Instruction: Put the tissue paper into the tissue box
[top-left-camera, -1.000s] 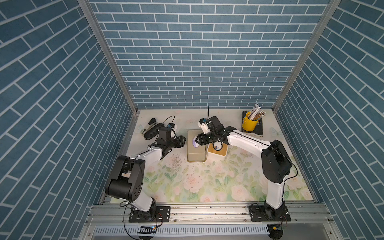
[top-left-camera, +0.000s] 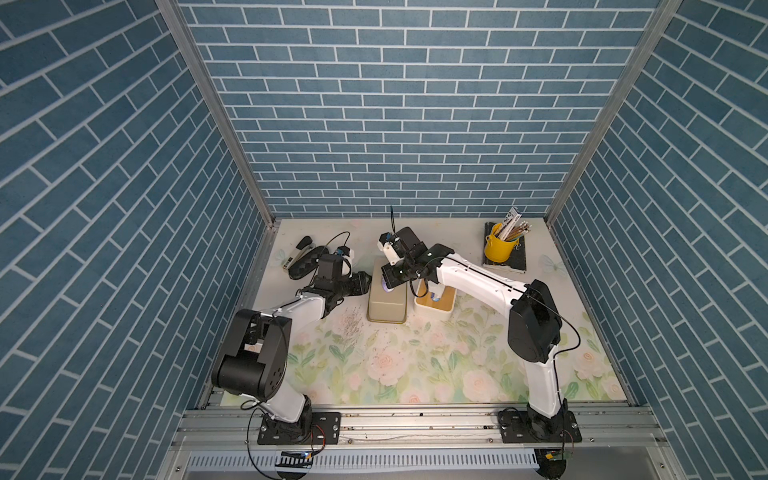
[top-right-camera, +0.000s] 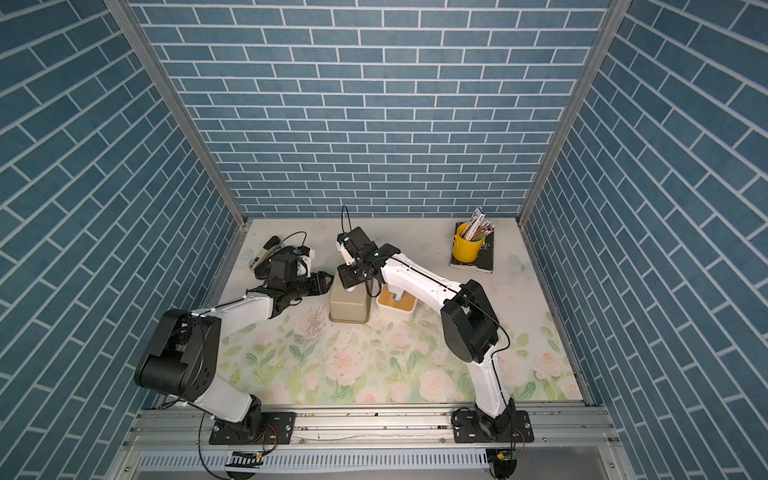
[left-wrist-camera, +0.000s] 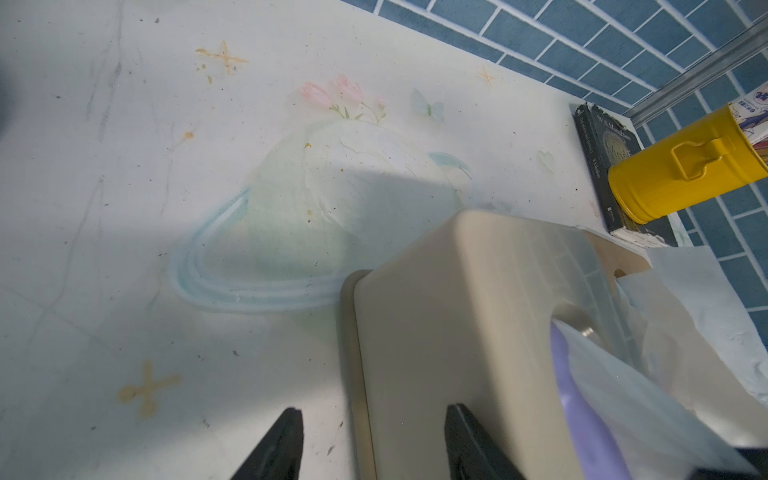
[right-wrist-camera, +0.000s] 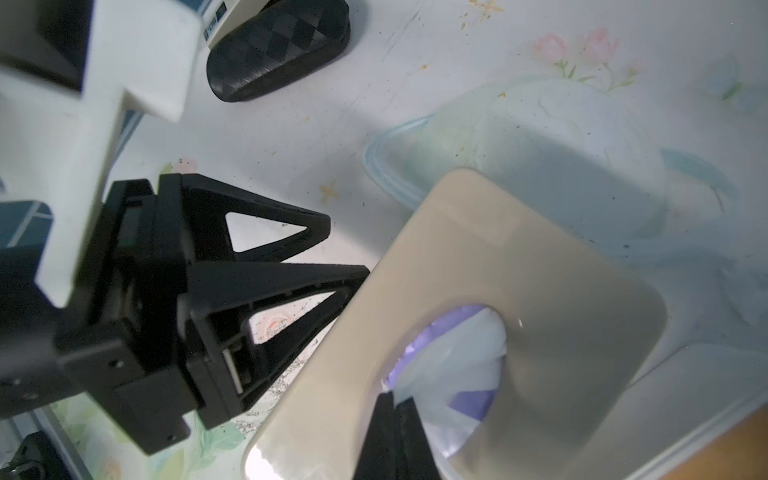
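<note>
The beige tissue box stands mid-table, white tissue paper in its oval opening over a purple lining. My left gripper is part open at the box's left side, nothing visible between its fingers. My right gripper is shut at the opening, its tips against the tissue; whether any is pinched cannot be told.
A white tray with an orange inside adjoins the box's right. A yellow mug of pens stands on a dark book at back right. A black case lies at back left. The front table is clear.
My right gripper has moved left over the box's opening, and the box has shifted slightly left, toward my left gripper. The left arm looks nearly still.
</note>
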